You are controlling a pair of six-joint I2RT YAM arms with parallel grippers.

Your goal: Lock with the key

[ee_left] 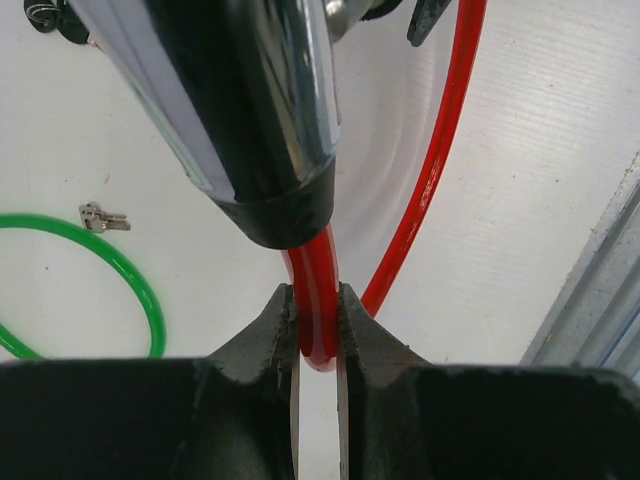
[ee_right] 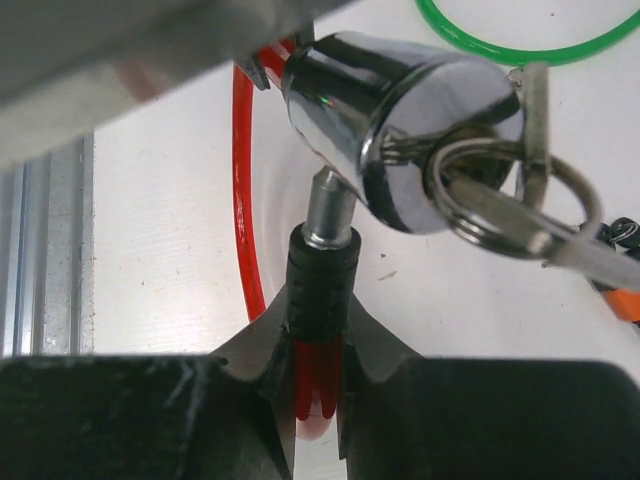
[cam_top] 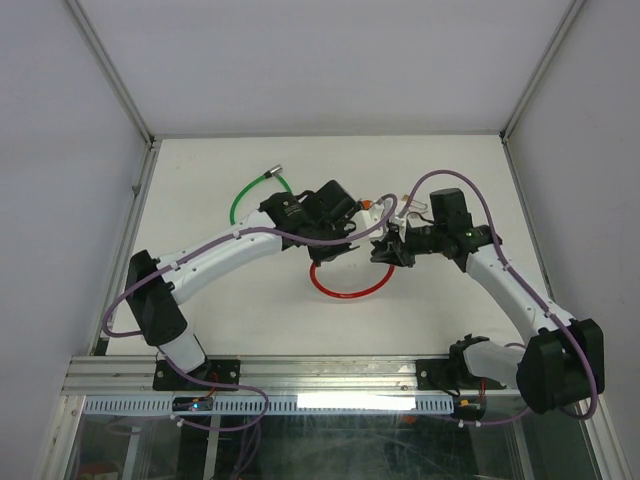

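Observation:
A red cable lock hangs in a loop between my two grippers in the top view. My left gripper is shut on the red cable just below the chrome and black lock cylinder. At the cable's other end, my right gripper is shut on the red and black end, from which a metal pin sticks out. The pin's tip lies at the side of the cylinder; I cannot tell if it has entered. A ring with keys hangs at the cylinder's end face.
On the white table a green cable lock lies at the back left, with small silver keys near it. Black and orange items lie at the right wrist view's edge. Front table areas are clear.

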